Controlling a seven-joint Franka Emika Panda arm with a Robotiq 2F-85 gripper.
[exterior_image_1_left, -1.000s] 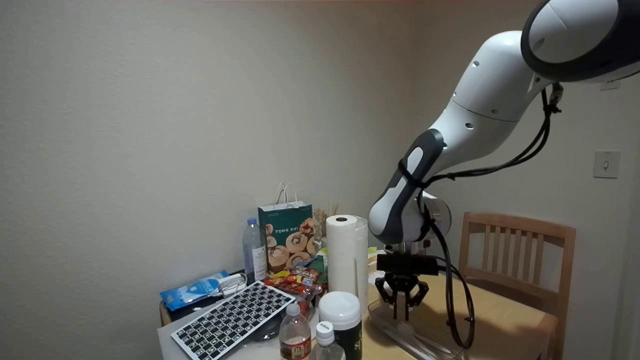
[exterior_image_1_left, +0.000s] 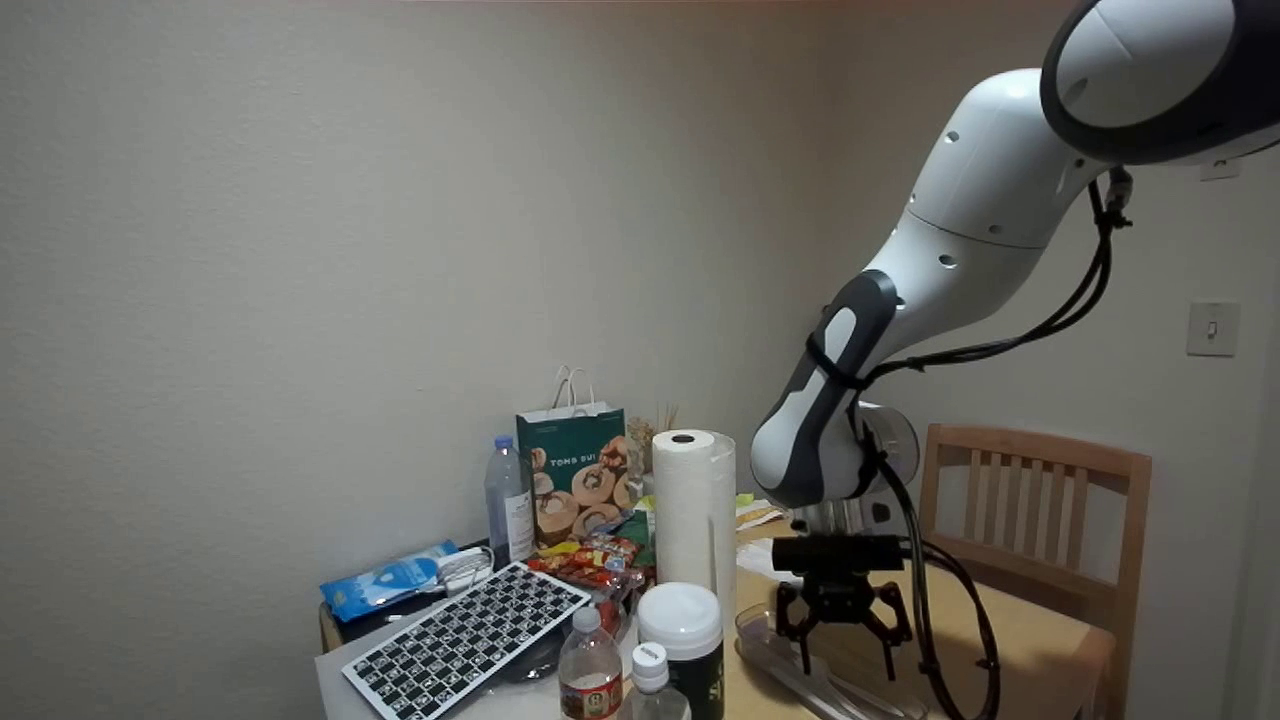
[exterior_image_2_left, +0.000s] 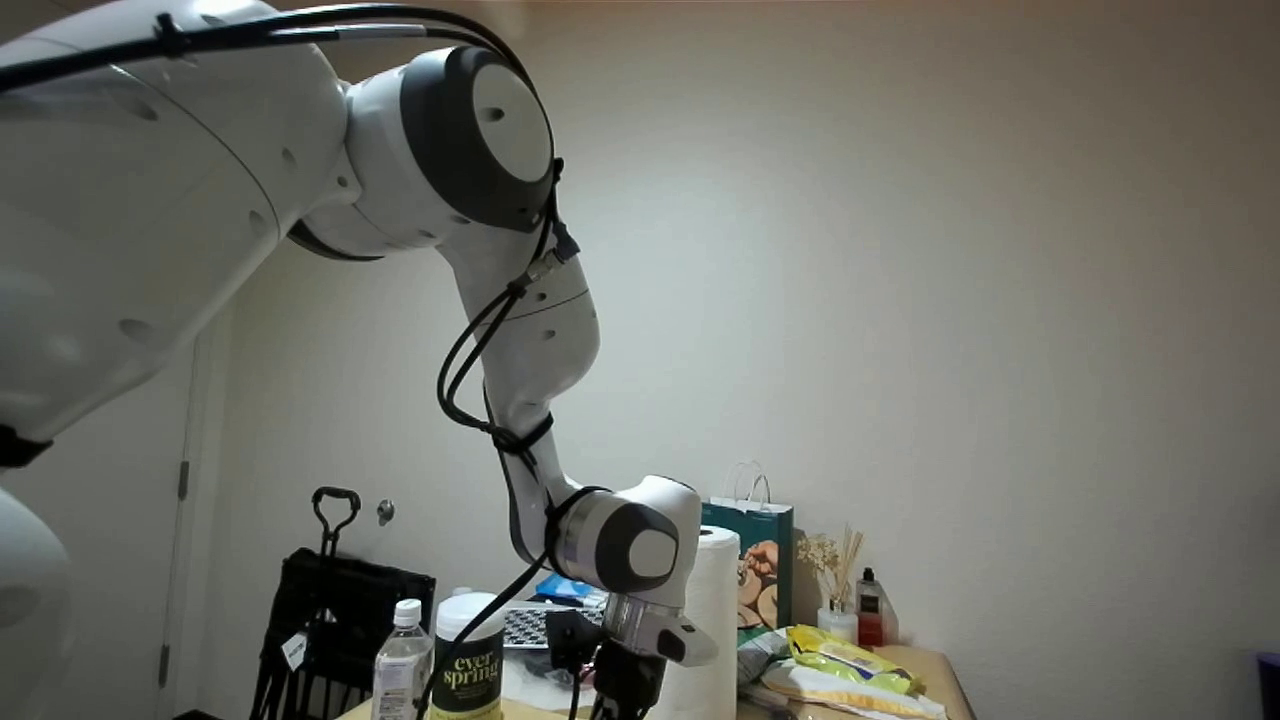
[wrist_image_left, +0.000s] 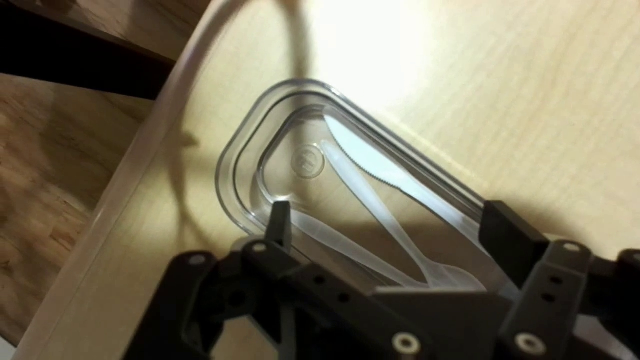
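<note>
My gripper is open, its two black fingers spread wide over a clear plastic tray (wrist_image_left: 240, 129) on the wooden table. Nothing shows between the fingertips. Inside the tray lie a white plastic knife (wrist_image_left: 375, 162) along one long side, a translucent utensil (wrist_image_left: 375, 204) in the middle with its wide end partly covered by the gripper, and another pale utensil (wrist_image_left: 336, 240) near the left finger. In exterior view 1, the gripper (exterior_image_1_left: 848, 666) points down above the tray (exterior_image_1_left: 792, 672). Exterior view 2 cuts off its fingertips.
A paper towel roll (exterior_image_1_left: 684, 516), a white-lidded canister (exterior_image_1_left: 680, 624) and bottles (exterior_image_1_left: 590, 672) crowd the table left of the gripper. A chair (exterior_image_1_left: 1044, 504) stands behind the table. Bare tabletop (wrist_image_left: 558, 90) lies beside the tray, whose other side is close to the table edge.
The arm has moved lower and slightly to the right in exterior view 1. My gripper's fingers have spread from close together to wide apart.
</note>
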